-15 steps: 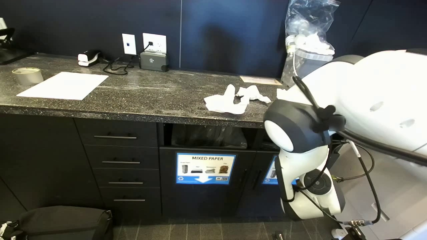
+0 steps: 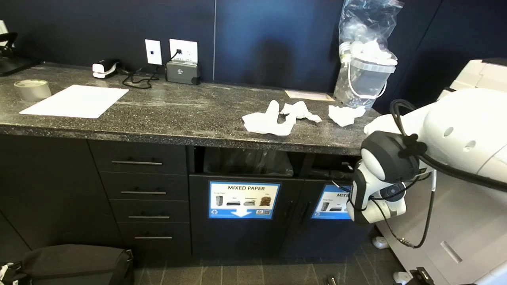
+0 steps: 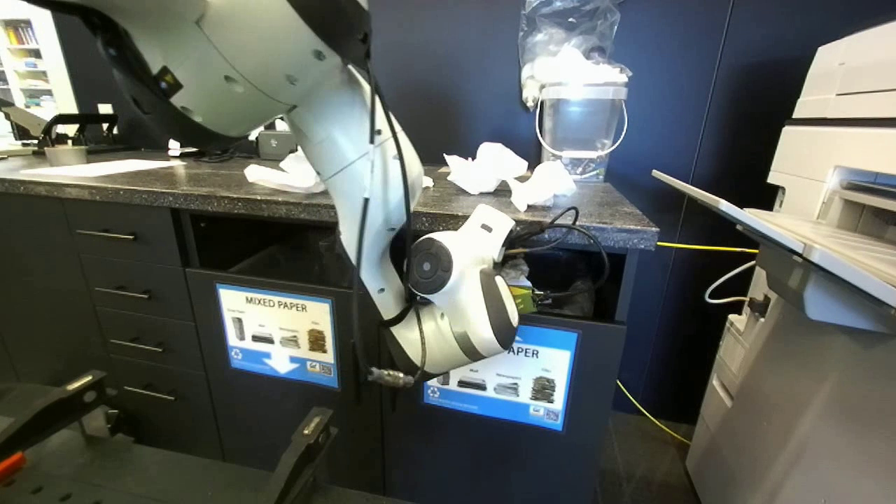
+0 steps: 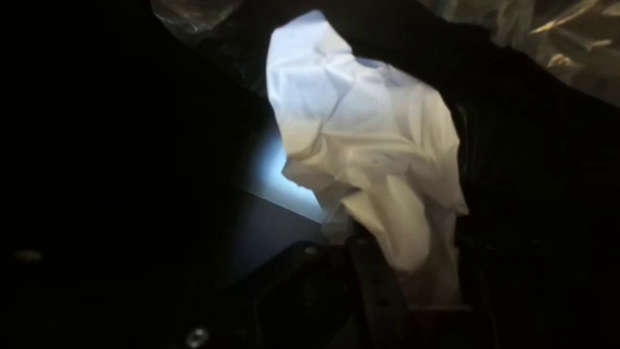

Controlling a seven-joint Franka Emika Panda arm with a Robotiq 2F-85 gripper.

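Note:
In the wrist view a crumpled white paper point(image 4: 372, 134) fills the middle, its lower end pinched in my gripper, which is shut on it. Around it the picture is dark, with clear plastic bag film point(image 4: 558, 46) at the upper right. From outside, my arm's wrist point(image 3: 462, 294) is lowered in front of the right-hand cabinet opening point(image 3: 588, 277); the fingers are hidden there. More crumpled white papers lie on the counter: two point(image 2: 268, 122) toward the middle, two more near the right end.
The counter edge point(image 2: 190, 137) runs just above the openings. A clear bucket point(image 2: 363, 78) with a stuffed bag stands at its back right. A flat white sheet point(image 2: 76, 100) and a tape roll point(image 2: 33, 90) lie left. A printer point(image 3: 831, 235) stands to the right.
My arm has drawn back toward the counter, its wrist higher and farther right in exterior view 1. The right opening, more of the right paper and the bucket now show there.

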